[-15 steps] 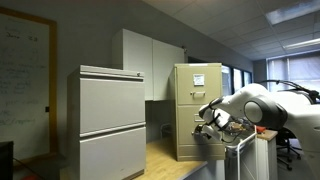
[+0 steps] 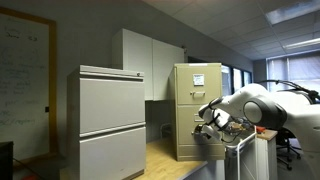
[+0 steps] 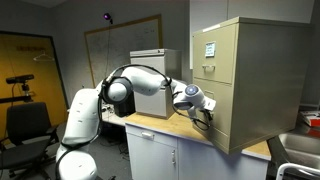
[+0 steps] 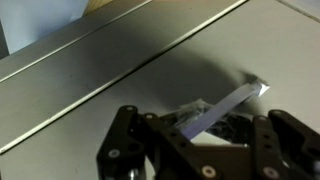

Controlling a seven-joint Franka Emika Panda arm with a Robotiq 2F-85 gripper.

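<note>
A tall tan filing cabinet (image 2: 185, 112) stands at the right end of the wooden counter. Its front bears several drawers with pull handles, and a paper label (image 2: 198, 79) is fixed near the top. My gripper (image 2: 206, 131) is up against the front at a lower drawer, and exterior view 2 shows the gripper (image 3: 206, 117) beside the cabinet face. In the wrist view a pale metal drawer handle (image 4: 240, 98) runs slantwise at the shut fingers. Whether the fingers pinch or merely touch it is hidden. No drawer stands visibly pulled out.
A grey two-drawer cabinet (image 2: 108, 130) stands to the left of the tan one. White wall cupboards (image 2: 140, 62) hang behind. Between the cabinets the wooden counter (image 2: 160, 158) is clear. A metal rail (image 3: 300, 172) lies beyond the tan cabinet.
</note>
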